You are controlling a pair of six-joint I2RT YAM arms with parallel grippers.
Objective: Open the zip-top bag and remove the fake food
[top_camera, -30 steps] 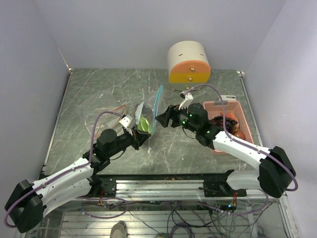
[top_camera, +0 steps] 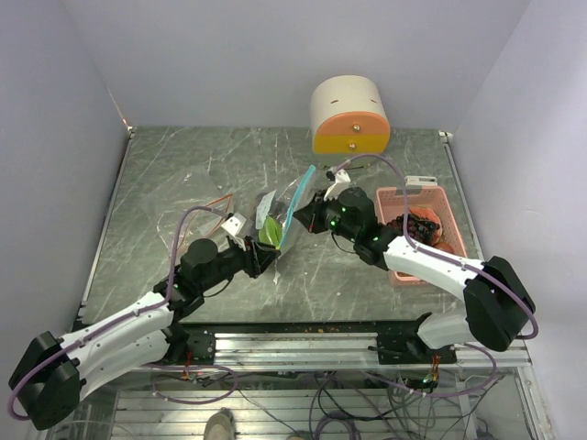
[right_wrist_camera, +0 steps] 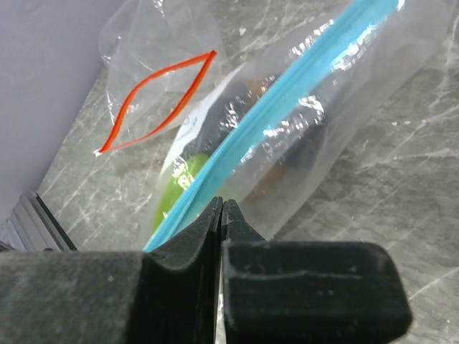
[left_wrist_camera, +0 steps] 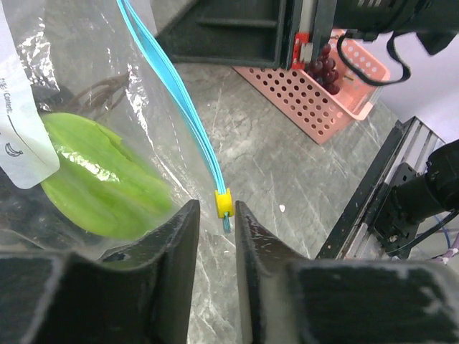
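The clear zip top bag [top_camera: 284,215] lies mid-table with its blue zip strip [right_wrist_camera: 244,136] running slantwise along the mouth. Inside it, a green fake food piece [left_wrist_camera: 104,175] shows through the plastic beside a white printed label [left_wrist_camera: 21,107]; darker pieces behind are blurred. At the near end of the strip is a yellow tab [left_wrist_camera: 224,203]. My left gripper [top_camera: 274,252] is there, its fingertips parted a little, one on each side of the tab in the left wrist view. My right gripper is shut beside the strip, nothing between its fingers.
Another clear bag with an orange zip [right_wrist_camera: 154,97] lies flat, gaping, to the left. A pink basket [top_camera: 429,206] holding fake grapes [left_wrist_camera: 326,72] and other food stands at the right. At the back is a rounded cream box with orange and yellow drawers [top_camera: 351,115].
My right gripper has gone from open to shut close to the strip. Its fingers missed the bag's blue strip and came together with nothing between them. The left fingers have parted slightly. The blue strip has tilted to the right at its far end.
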